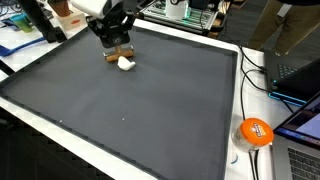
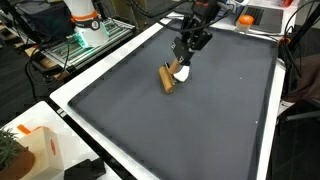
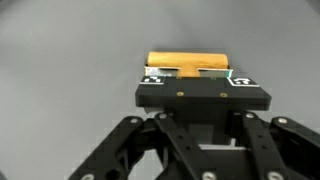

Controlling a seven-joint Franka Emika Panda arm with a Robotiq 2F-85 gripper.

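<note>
In the wrist view a wooden T-shaped piece stands out, its crossbar beyond the fingertips and its stem running back to my gripper. My fingers are shut on that stem. From the side, the dark gripper reaches down to the wooden piece just over the grey table. A small white object is right beside the wood; whether the two touch, I cannot tell. The other exterior view has the white object in front of the wooden crossbar.
Most of the grey tabletop is bare. An orange-topped container stands past the table's right edge, near a laptop and black cables. Clutter lies behind the table's back left corner.
</note>
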